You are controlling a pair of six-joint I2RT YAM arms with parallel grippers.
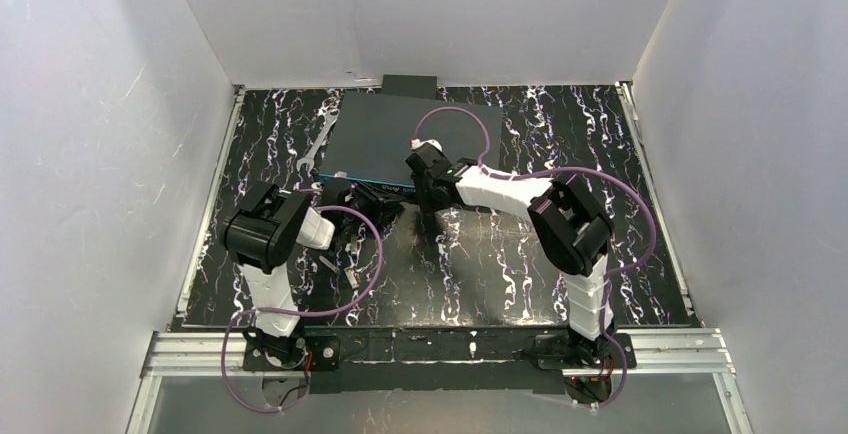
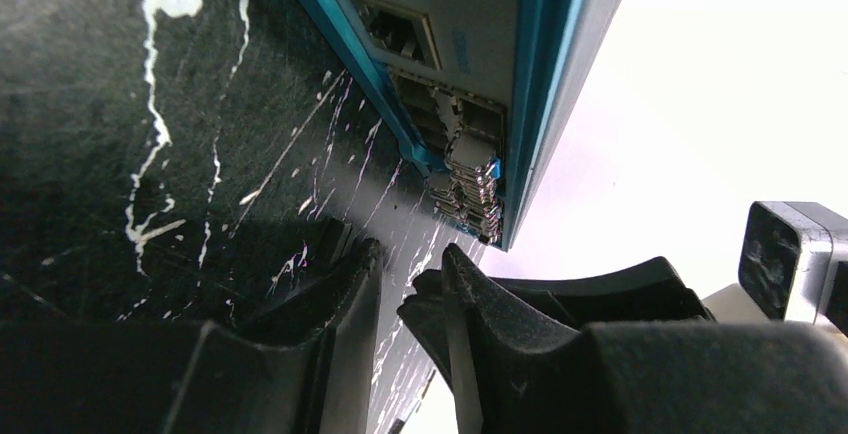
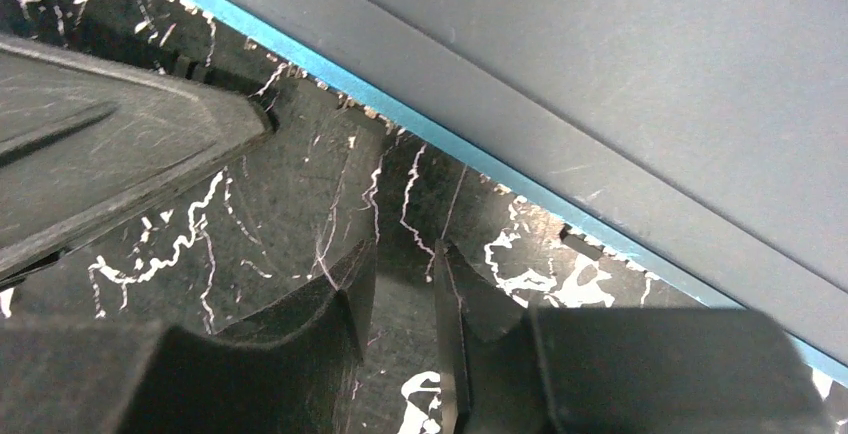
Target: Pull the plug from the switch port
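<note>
The switch (image 1: pixel 400 139) is a flat dark box with a blue front edge, lying at the back of the table. In the left wrist view its front face (image 2: pixel 430 14) shows ports. A metal plug-like block (image 2: pixel 472 159) sits at the lower ports; whether it is a plug is hard to tell. My left gripper is part open below and apart from it, nothing between its fingers. Just in front of the blue edge, my right gripper is also part open and empty, only tabletop showing in its gap.
A dark gripper part (image 3: pixel 130 144), probably the left one, lies close to the right gripper. A wrench (image 1: pixel 318 142) rests left of the switch; small parts (image 1: pixel 350 278) lie by the left arm. Purple cables (image 1: pixel 655 224) loop from both arms. The front middle is clear.
</note>
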